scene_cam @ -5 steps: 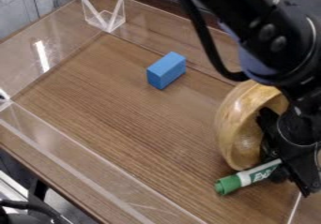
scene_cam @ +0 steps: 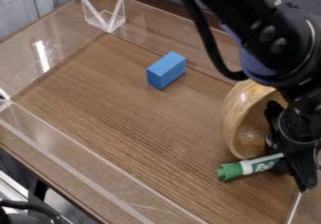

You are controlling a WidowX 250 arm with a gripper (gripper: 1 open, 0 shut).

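Observation:
My gripper [scene_cam: 283, 155] is low at the right, over a green and white cylinder [scene_cam: 241, 168], shut on its right end. The cylinder lies on the wooden table [scene_cam: 138, 143]. A tan bowl [scene_cam: 238, 125] stands tilted behind it, partly hidden by the gripper and arm.
A blue block [scene_cam: 164, 70] sits in the upper middle. A clear plastic container [scene_cam: 104, 15] is at the back left. The left and middle of the table are mostly bare; cables hang at the lower left.
The green cylinder has turned a little flatter, its left end shifting slightly up. The gripper and bowl have moved slightly.

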